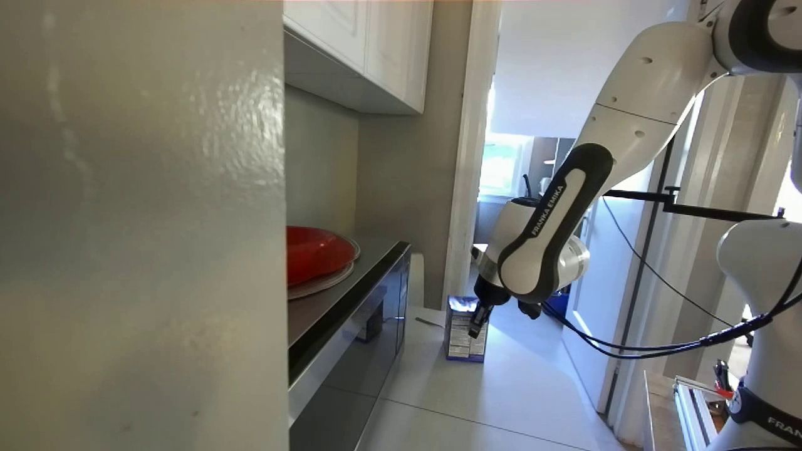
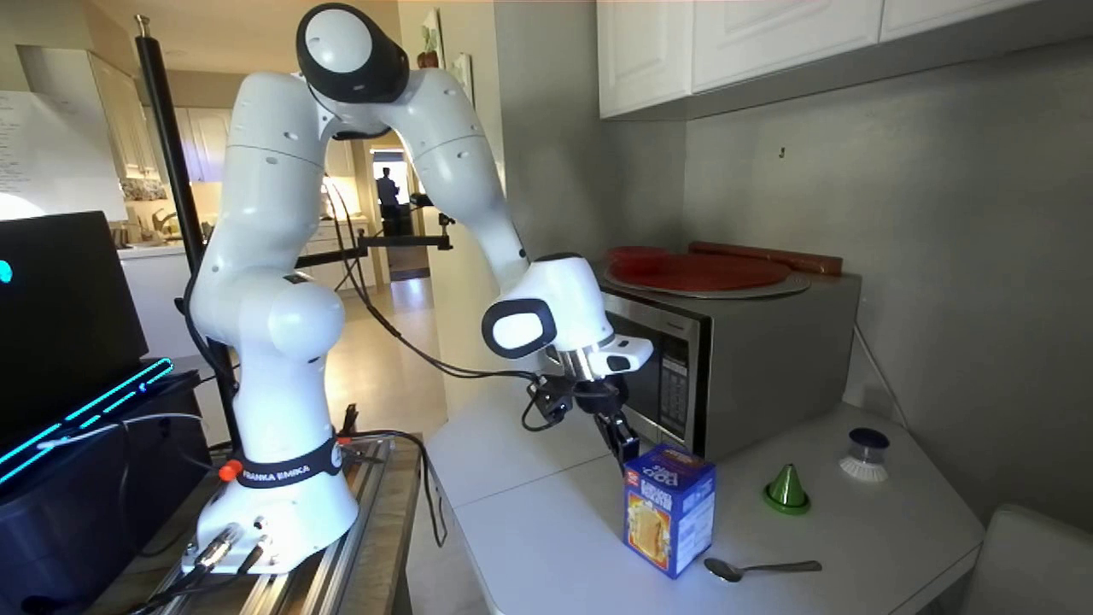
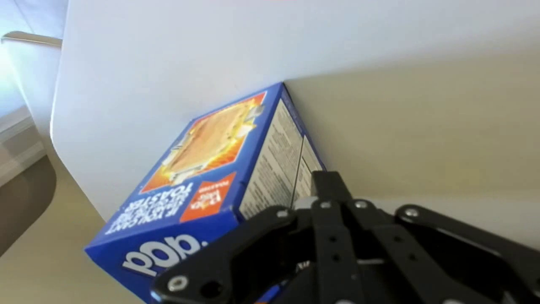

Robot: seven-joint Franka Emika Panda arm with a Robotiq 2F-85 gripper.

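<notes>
A blue toaster-pastry box [image 2: 670, 508] stands upright on the white counter [image 2: 553, 512], in front of the microwave [image 2: 758, 359]. My gripper [image 2: 629, 461] points down right beside the box's upper edge. In the wrist view its fingers [image 3: 331, 190] are pressed together, overlapping the side panel of the box [image 3: 202, 167], with nothing showing between them. From exterior view 1, the gripper [image 1: 475, 331] covers part of the box [image 1: 456, 346]. Whether the fingers touch the box I cannot tell. The microwave door is closed.
A red lid [image 2: 707, 272] lies on top of the microwave. Right of the box are a spoon [image 2: 763, 567], a green cone-shaped juicer [image 2: 786, 490] and a brush [image 2: 867, 454]. Bare counter lies left of the box.
</notes>
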